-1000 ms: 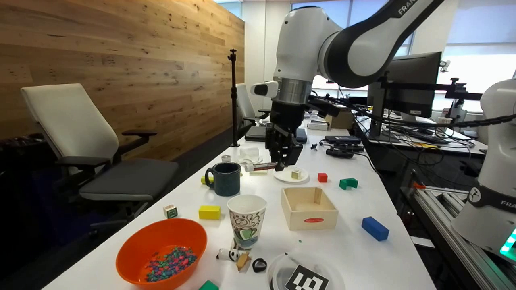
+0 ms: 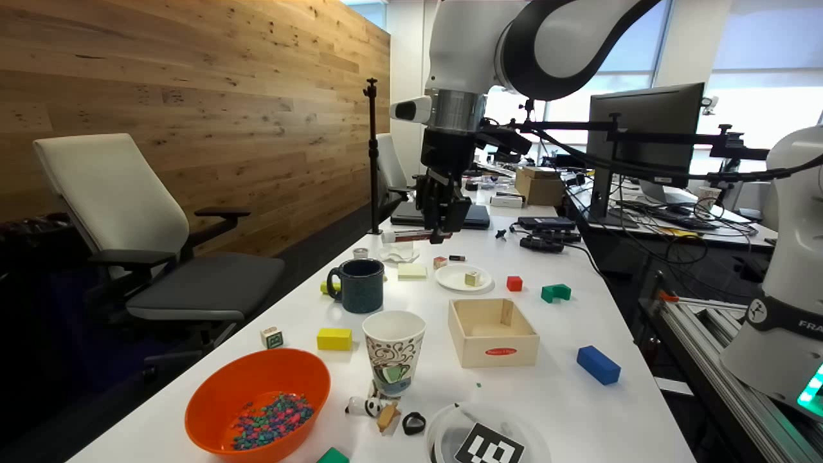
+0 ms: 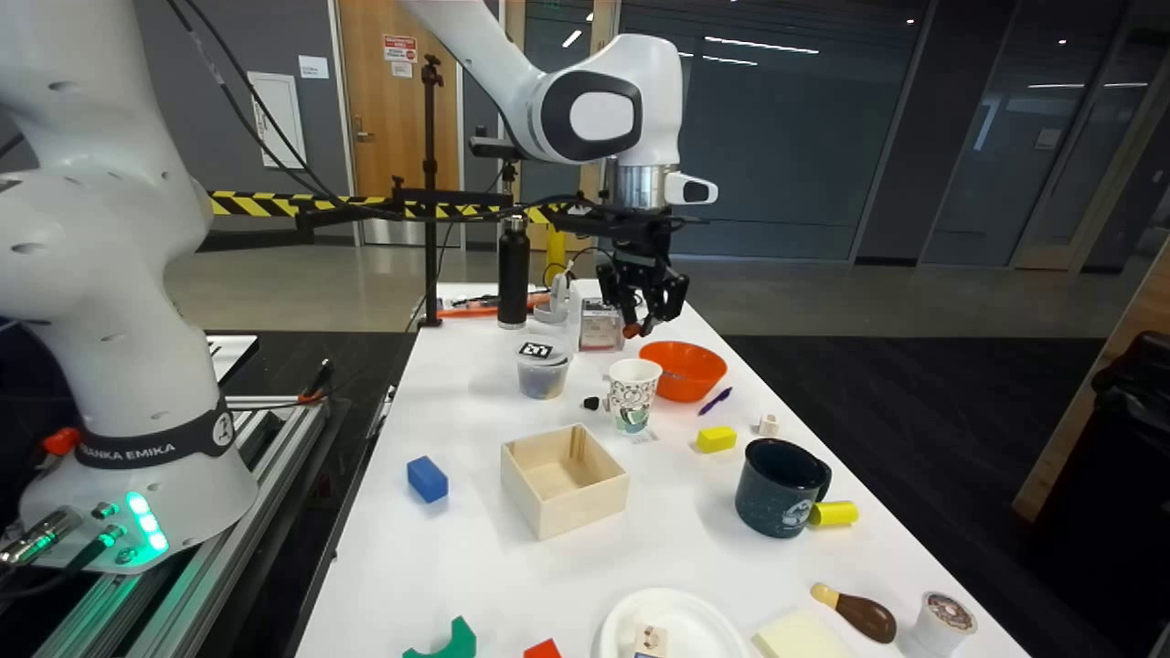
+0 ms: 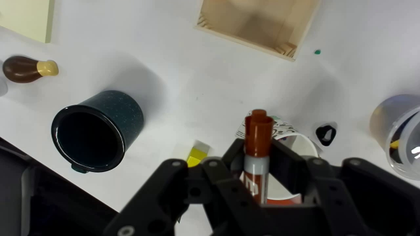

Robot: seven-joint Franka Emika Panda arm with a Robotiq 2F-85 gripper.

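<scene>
A marker with a red-brown cap [image 4: 258,135] and grey band is clamped between the fingers of my gripper, which is shut on it. In exterior view 1 the marker [image 2: 406,236] sticks out sideways from the gripper [image 2: 440,234], held well above the table. Only a small reddish end of the marker [image 3: 632,330] shows in exterior view 2, under the gripper [image 3: 647,316]. Below the gripper in the wrist view are a patterned paper cup [image 4: 303,145], partly hidden by the fingers, and a dark green mug [image 4: 128,114] to the left.
An open wooden box [image 2: 497,357] stands mid-table, with a blue block [image 2: 598,364] to its right. An orange bowl [image 2: 208,401] of small colourful pieces sits at the near left. A white plate [image 2: 443,279] bears a wooden block. Clear table lies around the box.
My gripper has risen and shifted slightly left in exterior view 1, still carrying the marker. The objects on the table look unmoved.
</scene>
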